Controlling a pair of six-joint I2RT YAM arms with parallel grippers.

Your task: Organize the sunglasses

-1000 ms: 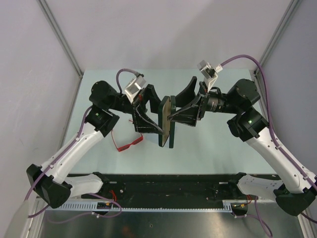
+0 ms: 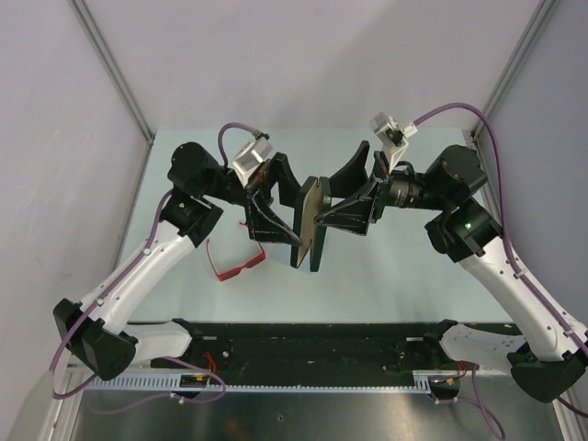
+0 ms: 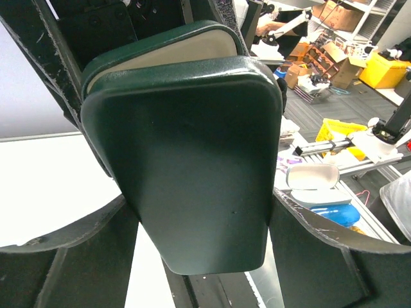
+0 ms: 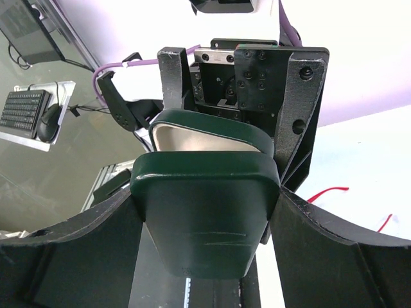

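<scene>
A dark green glasses case (image 2: 310,222) with a pale lining is held upright between my two grippers above the table. My left gripper (image 2: 285,216) is at its left side, its fingers around that half of the case; it fills much of the left wrist view (image 3: 180,160). My right gripper (image 2: 335,207) is shut on the case from the right, seen close in the right wrist view (image 4: 205,212). Red sunglasses (image 2: 241,270) lie on the table at the left, partly hidden by the left arm.
The pale tabletop (image 2: 413,285) is clear at the right and front, with walls on both sides and behind. A dark strip runs along the table's front edge.
Both grippers and the case have shifted very slightly in the top view. The sunglasses have not moved.
</scene>
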